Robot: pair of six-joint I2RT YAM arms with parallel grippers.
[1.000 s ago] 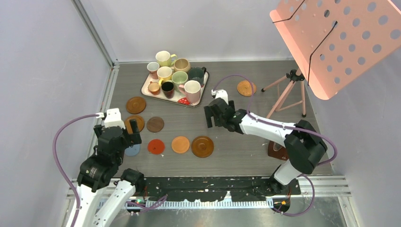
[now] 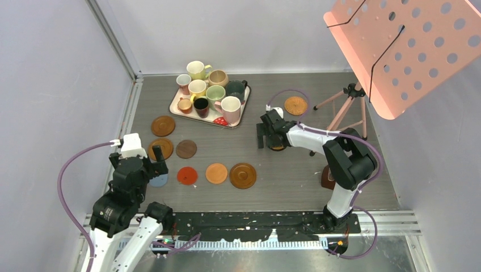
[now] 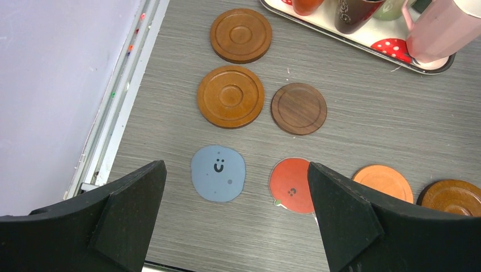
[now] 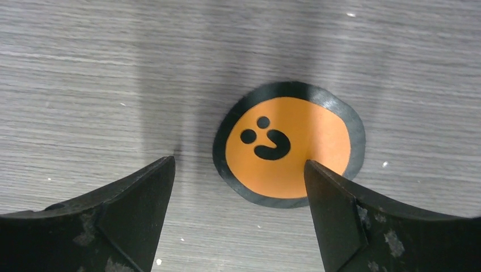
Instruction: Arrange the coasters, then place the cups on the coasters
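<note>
Several cups crowd a white tray (image 2: 180, 114) at the back left, among them a pink mug (image 2: 230, 109), a dark brown cup (image 2: 201, 106) and a green cup (image 2: 215, 95). In the right wrist view, an orange coaster (image 4: 317, 133) with a black rim and a small face lies under my right gripper, which is open and empty. My left gripper, also open and empty, hangs over the left side, above a blue coaster (image 3: 218, 180) and a red coaster (image 3: 292, 184). Both grippers are well away from the cups.
More coasters dot the left and middle, including a dark wooden one (image 2: 186, 149), a pale orange one (image 2: 216, 173) and a brown one (image 2: 243, 175). A woven coaster (image 2: 295, 105) sits behind the right gripper. A pink tripod (image 2: 342, 113) stands right. A brown object lies at front right.
My right gripper has shifted rightward over the black-rimmed coaster, its arm bending along with it. The left arm has drifted slightly left. Cups and coasters stay where they were.
</note>
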